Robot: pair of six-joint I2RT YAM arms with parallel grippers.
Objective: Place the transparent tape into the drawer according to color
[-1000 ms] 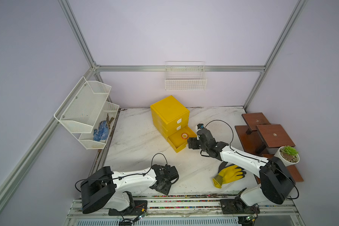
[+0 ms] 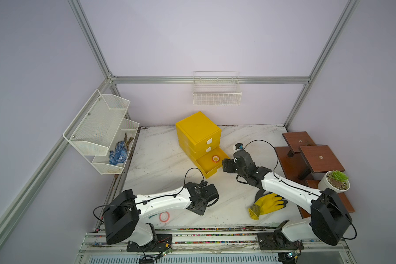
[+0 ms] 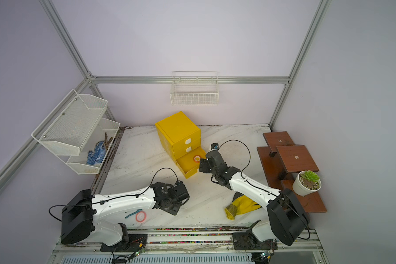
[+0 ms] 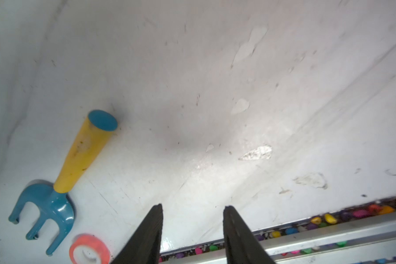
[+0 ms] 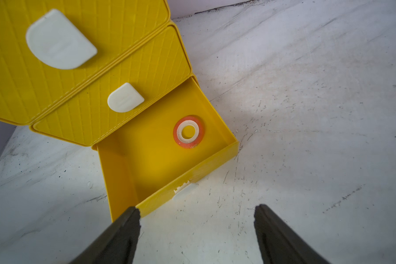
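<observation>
The yellow drawer unit (image 2: 193,132) has its bottom drawer (image 5: 154,162) pulled out, holding a red tape roll (image 5: 179,128). Another pink-red tape roll (image 4: 99,245) lies at the front left. My left gripper is above the table right of that roll; its fingertips are apart, but what sits between them lower down is not visible. My right gripper stands open just before the drawer's front, with nothing between its fingers.
A fork-like toy tool (image 4: 84,149) lies beside the loose roll. A yellow glove (image 2: 266,204) is at the front right, with wooden stands (image 2: 319,156) and a plant (image 2: 338,180) at the right edge. The table's middle left is clear.
My left gripper has moved up and rightward from the front edge, uncovering the loose tape roll in the top left view. My right gripper has shifted slightly right.
</observation>
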